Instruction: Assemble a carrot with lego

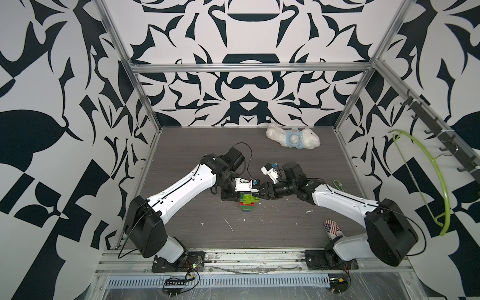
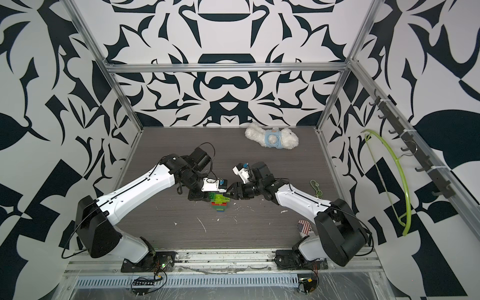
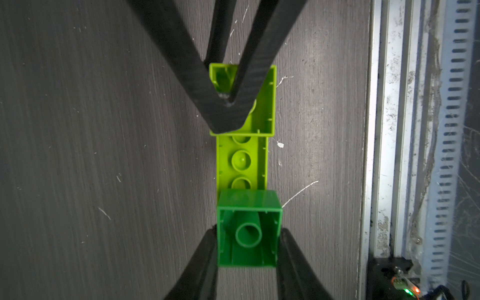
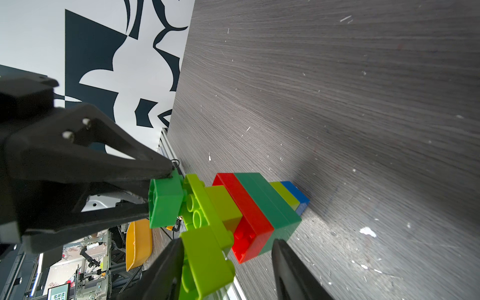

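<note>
A green brick point(image 3: 249, 252) sits between the fingers of my left gripper, which is shut on it. In the right wrist view this brick point(image 4: 166, 200) meets the hollow underside of the lime bar point(image 4: 202, 197); whether it is fully seated I cannot tell. The bar belongs to a stack with a red layer point(image 4: 245, 220), a dark green layer point(image 4: 272, 205) and a small blue end point(image 4: 299, 195). My right gripper is part open around the bar's near side, one finger close by the lime end brick point(image 4: 207, 257).
A white plush toy point(image 1: 293, 136) lies at the back of the table. Green scissors point(image 1: 338, 185) lie to the right, and small white scraps are scattered at the front. The table's left side is clear.
</note>
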